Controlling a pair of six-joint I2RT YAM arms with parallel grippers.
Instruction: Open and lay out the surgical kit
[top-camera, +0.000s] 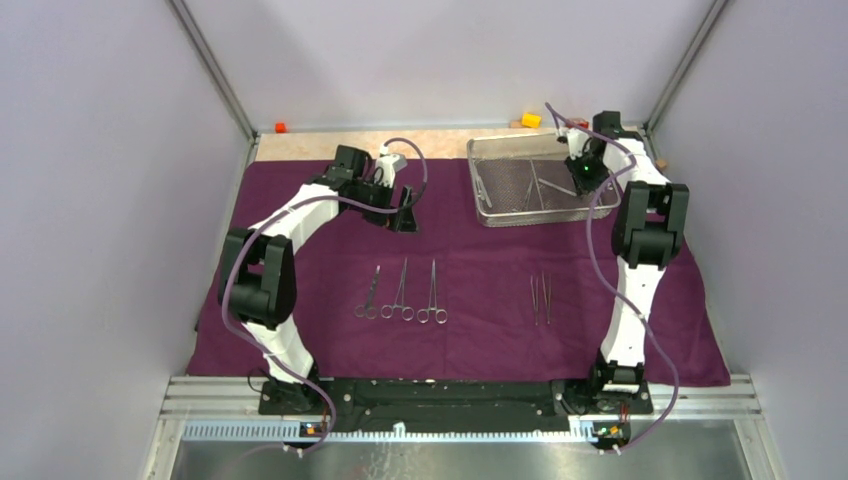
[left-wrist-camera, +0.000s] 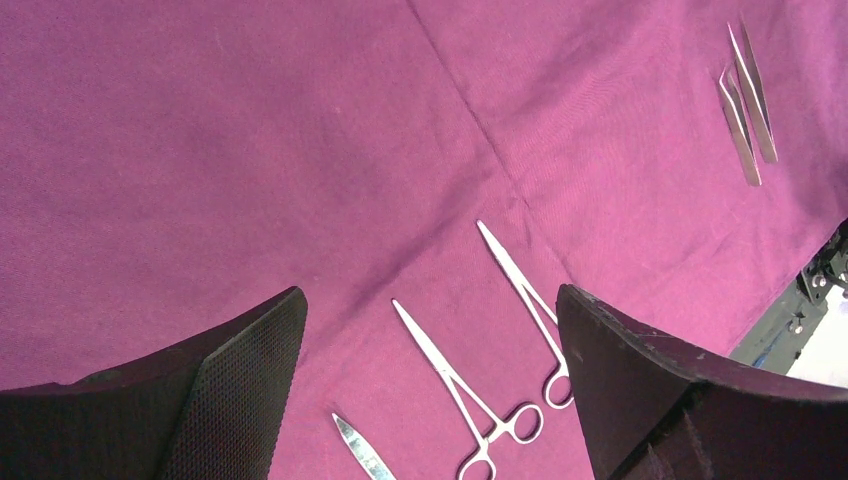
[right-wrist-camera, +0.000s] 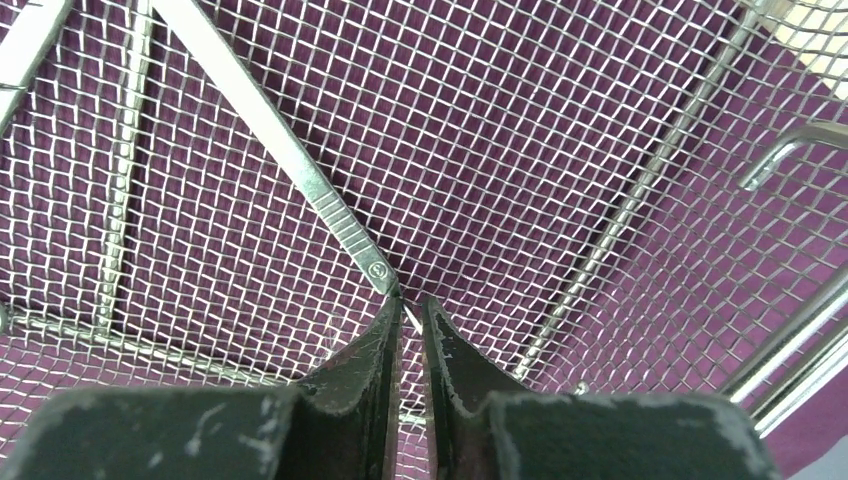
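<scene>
In the mesh tray (top-camera: 481, 218), my right gripper has its fingertips close together at the end of a flat steel handle (right-wrist-camera: 290, 150), a thin tip showing between them; whether it grips is unclear. Other instruments lie in the tray's left part. My left gripper hangs open and empty over the purple cloth (top-camera: 470, 350). Below it lie scissors (top-camera: 365, 310) and two clamp-like ringed instruments (top-camera: 407, 312) (top-camera: 440, 314) in a row. Several tweezers (top-camera: 547, 300) lie in a group at the cloth's right.
Small yellow (top-camera: 531, 120) and red blocks (top-camera: 281, 128) sit at the back edge. The cloth is clear between the left arm and the tray, and between the two instrument groups.
</scene>
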